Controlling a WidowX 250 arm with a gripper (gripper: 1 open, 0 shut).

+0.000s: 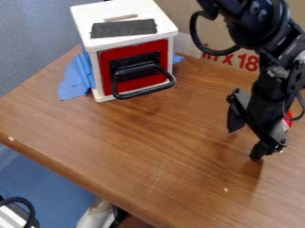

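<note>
My black gripper (259,144) hangs low over the wooden table (143,160) on the right, pointing down, its tips near the surface; whether it is open or shut is hard to tell. A small red object (287,120) shows behind it, mostly hidden.
A white toy oven (114,24) with a red front, black door handle and dark pad on top stands at the back left on a blue cloth (75,79). A cardboard box (226,61) is behind. The middle and front of the table are clear; its left edge runs diagonally.
</note>
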